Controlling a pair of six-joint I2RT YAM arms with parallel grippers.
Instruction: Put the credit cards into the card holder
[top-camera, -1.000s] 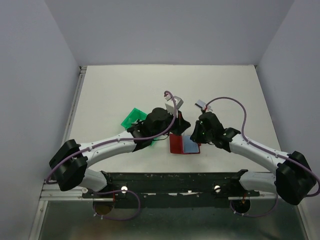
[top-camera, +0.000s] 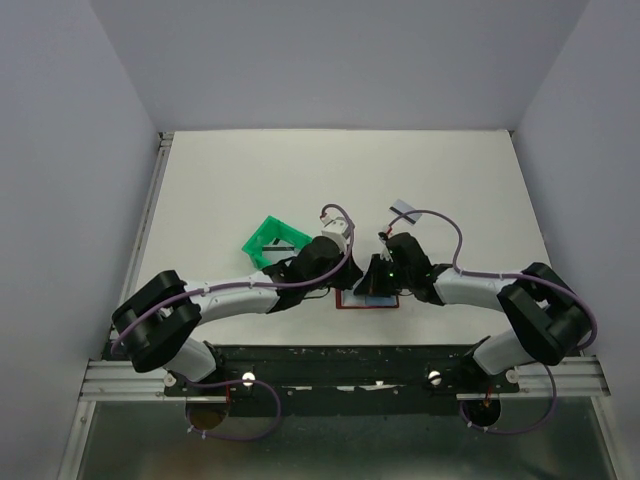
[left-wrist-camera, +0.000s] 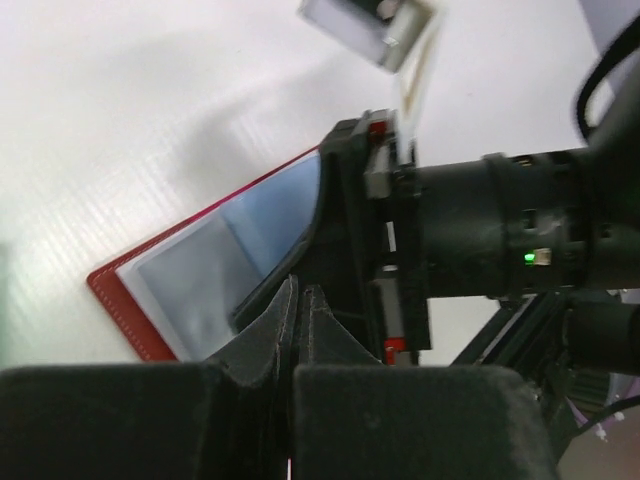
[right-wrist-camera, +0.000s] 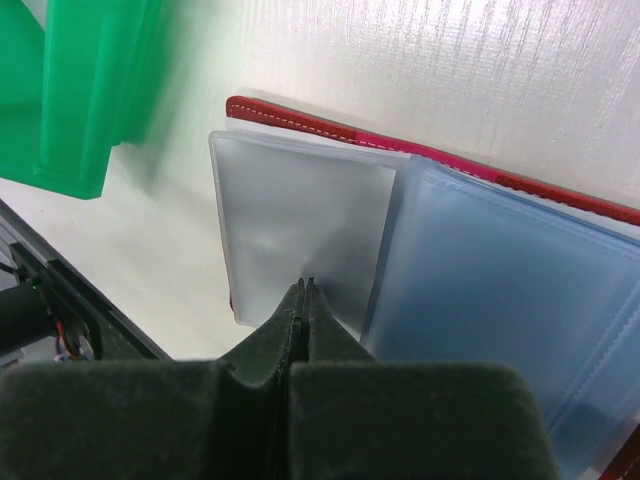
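Observation:
The card holder (top-camera: 368, 301) lies open on the table, a red-edged booklet with clear and bluish sleeves. In the right wrist view, a clear sleeve (right-wrist-camera: 300, 215) lies over the left side and a blue sleeve (right-wrist-camera: 520, 270) over the right. My right gripper is shut, its tips low over the clear sleeve; no card shows between them. Close beside it, my left gripper is also shut, with nothing visible between its fingers. The right gripper's body partly hides the holder in the left wrist view. A card (top-camera: 405, 211) lies beyond the holder.
A green basket (top-camera: 273, 231) stands to the left of the holder, with cards (top-camera: 279, 247) inside, partly behind the left arm. The two grippers are very close together. Free white tabletop (top-camera: 330, 165) stretches across the back.
Both grippers have come down onto the holder. Its left side, red before, now has a clear sleeve spread over it. The right arm has drawn leftward and toward the left gripper.

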